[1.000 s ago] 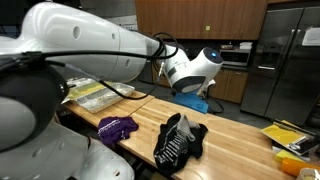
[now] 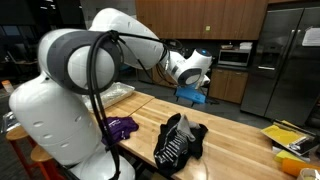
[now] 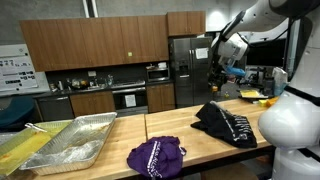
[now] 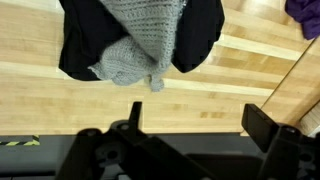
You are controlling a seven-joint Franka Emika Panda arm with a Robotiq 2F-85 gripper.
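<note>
A black cloth with a grey patterned part (image 2: 178, 140) lies crumpled on the wooden table. In the wrist view, the grey cloth (image 4: 148, 40) spreads over the black one (image 4: 88, 32) at the top, beyond my fingertips. My gripper is open, with bare tabletop showing between its fingers. The outside views show the gripper (image 2: 190, 95) raised well above the table, apart from the cloth. A purple cloth (image 3: 157, 157) lies separately, and its edge (image 4: 305, 15) enters the wrist view's top right corner.
A metal tray (image 3: 68, 145) with a clear lining stands at one end of the table. Yellow and black items (image 2: 286, 136) and an orange object (image 2: 292, 165) sit at the other end. Bare wood (image 2: 230, 145) lies between them and the black cloth.
My arm has swung and drawn back, so the gripper looks smaller and slightly higher in exterior view 1. The cloths on the table have not visibly moved.
</note>
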